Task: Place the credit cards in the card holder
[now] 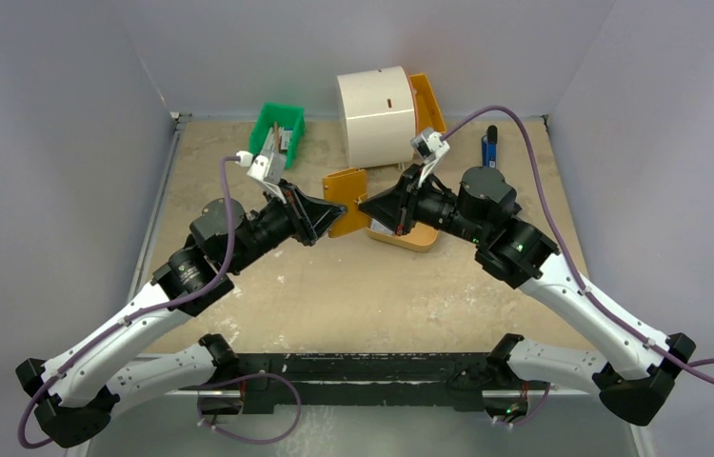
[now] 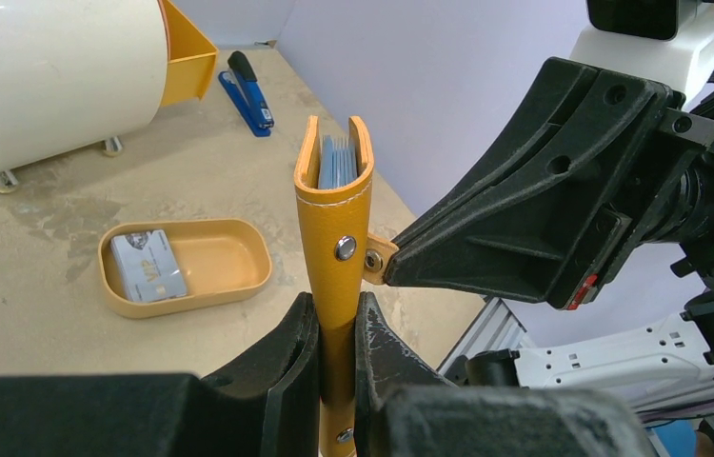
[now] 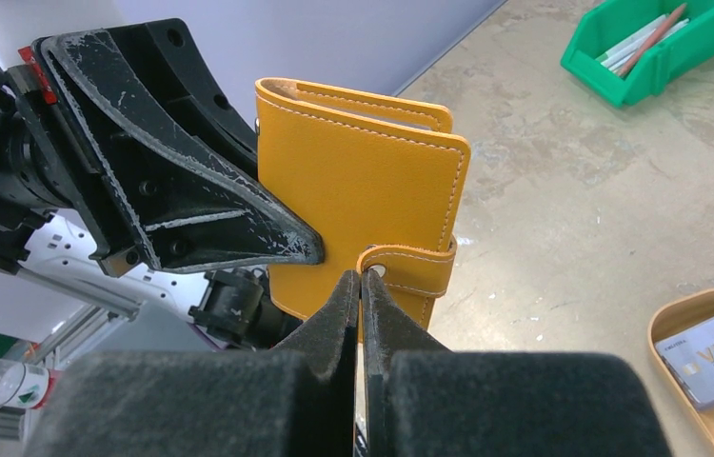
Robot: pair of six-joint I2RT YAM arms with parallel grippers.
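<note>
My left gripper is shut on the orange leather card holder [image 2: 334, 238], which stands upright in the air between both arms. Bluish-grey card edges [image 2: 339, 164] show inside its open top in the left wrist view. From its side a short snap strap [image 3: 412, 269] stands out, and the tips of my right gripper meet at its loose end. That gripper is shut; whether the strap is pinched between its fingers is unclear. One card marked VIP [image 2: 148, 266] lies in the shallow orange tray [image 2: 229, 297] below.
Behind the arms stand a white cylinder [image 1: 376, 119], an orange bin [image 1: 426, 100] and a green box [image 1: 284, 109] holding pens. A blue stapler [image 2: 249, 92] lies at the back right. The front half of the table [image 1: 353, 305] is bare.
</note>
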